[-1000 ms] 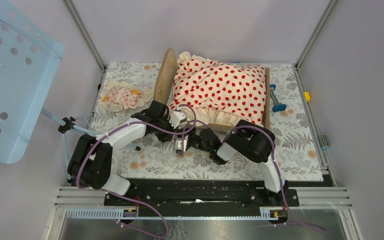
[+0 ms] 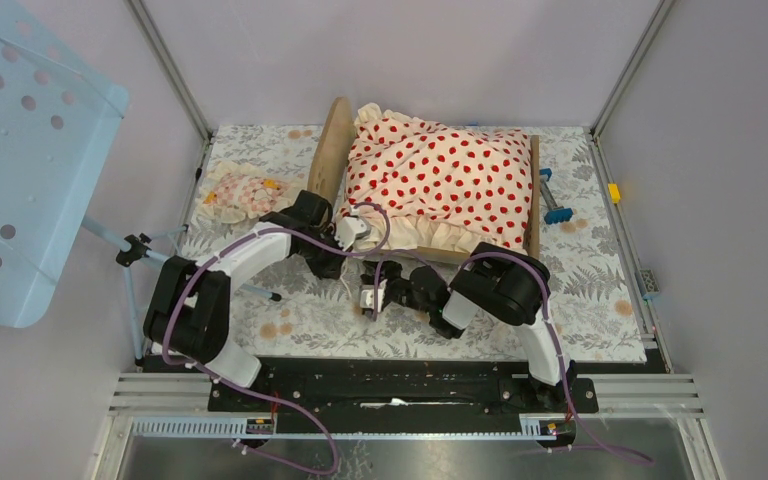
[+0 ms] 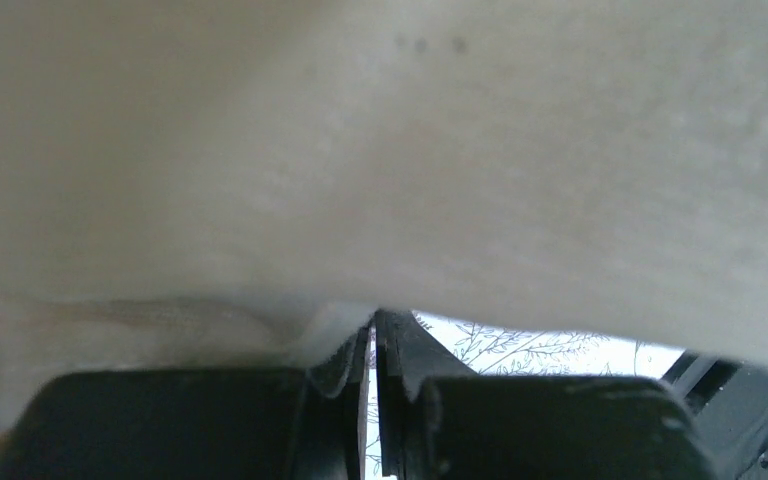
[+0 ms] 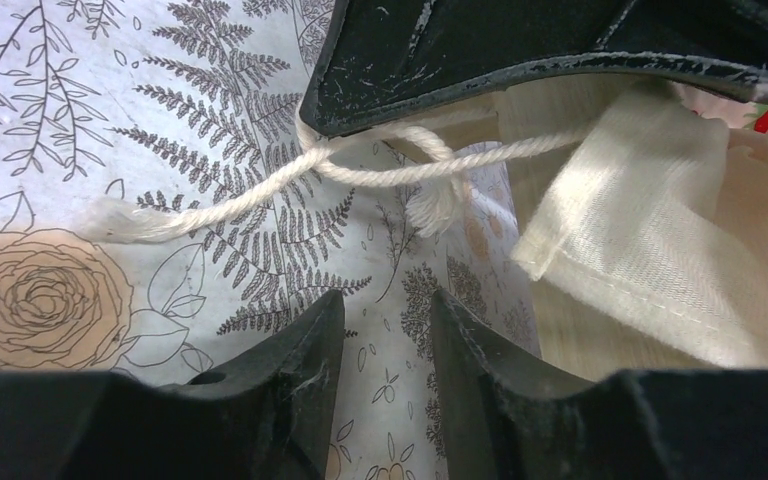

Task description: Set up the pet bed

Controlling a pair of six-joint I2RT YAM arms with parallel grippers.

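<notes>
The pet bed's strawberry-print cushion (image 2: 438,180) lies in a wooden frame with a tall left panel (image 2: 329,150). My left gripper is shut, close against a pale surface at the frame's front left corner; nothing clearly shows between its fingers. My right gripper stands part open with nothing between its fingertips. In the right wrist view, a white cord (image 4: 230,208) with frayed ends is looped near a black gripper body above it, beside a cream fabric strip (image 4: 640,220) against the wood.
A small floral cushion (image 2: 245,195) lies at the left. A blue bar-shaped object (image 2: 557,213) lies right of the frame. A large perforated light-blue panel (image 2: 40,150) stands far left. The front right of the patterned mat is clear.
In the top view my right gripper has moved slightly right and down, away from the left gripper. My left gripper has shifted slightly left.
</notes>
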